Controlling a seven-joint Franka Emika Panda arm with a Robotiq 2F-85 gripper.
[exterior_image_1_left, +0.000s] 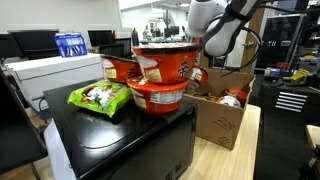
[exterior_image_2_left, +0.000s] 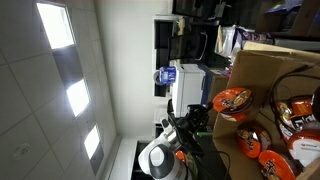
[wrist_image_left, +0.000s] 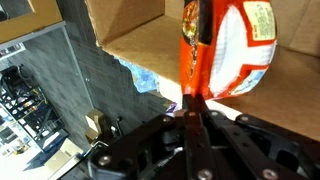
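A red-and-white noodle cup hangs tilted above the cardboard box in the second exterior view, with my gripper at its edge. Close up in the wrist view, the same cup fills the upper right, against the fingers. The fingers look shut on a thin part of it, probably the rim. More red cups lie inside the box. Exterior view 1 has the arm above the box, its fingertips hidden behind the large red bowls.
The red bowls are stacked at the edge of a black cabinet, beside a green snack packet. A blue-and-white box stands farther back. Much of the black cabinet top is free.
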